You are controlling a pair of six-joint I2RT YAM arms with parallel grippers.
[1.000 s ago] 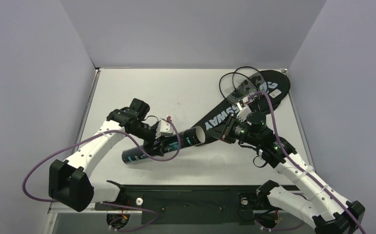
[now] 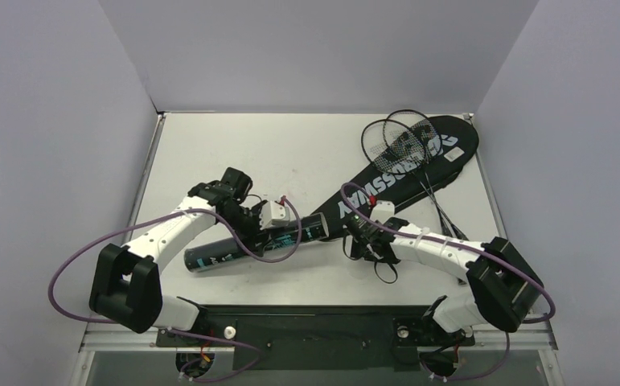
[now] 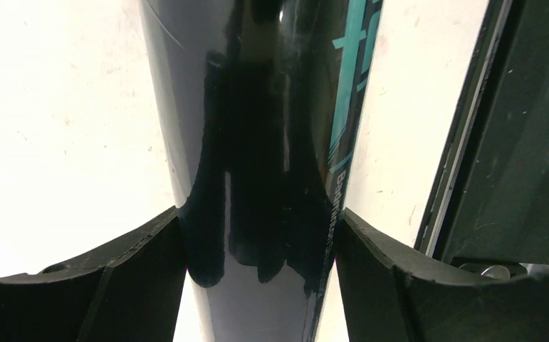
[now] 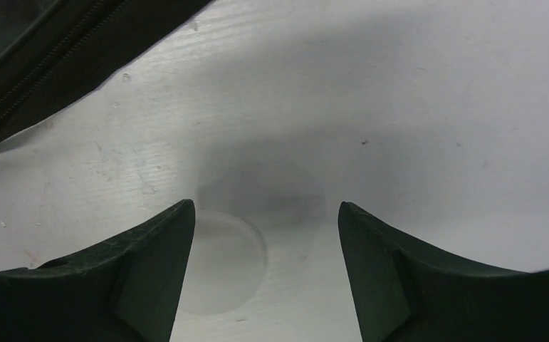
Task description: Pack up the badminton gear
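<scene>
A long dark shuttlecock tube (image 2: 214, 254) with teal lettering lies slantwise across the left and middle of the table. My left gripper is shut on it: in the left wrist view a finger meets each side of the glossy tube (image 3: 271, 142). The right gripper stands open over a clear round lid (image 4: 225, 274), which lies flat on the table with no finger visibly touching it. Two rackets (image 2: 395, 146) rest partly on the black racket bag (image 2: 399, 186) at the back right.
The bag's lower end comes close to the tube's far end. Racket shafts (image 2: 443, 211) run down the right side behind the right arm. The back left of the white table (image 2: 266, 145) is clear; a dark edge (image 2: 306, 309) bounds its front.
My right gripper has swung left and forward from beside the bag, down over the lid. The left gripper and the tube have shifted slightly left together.
</scene>
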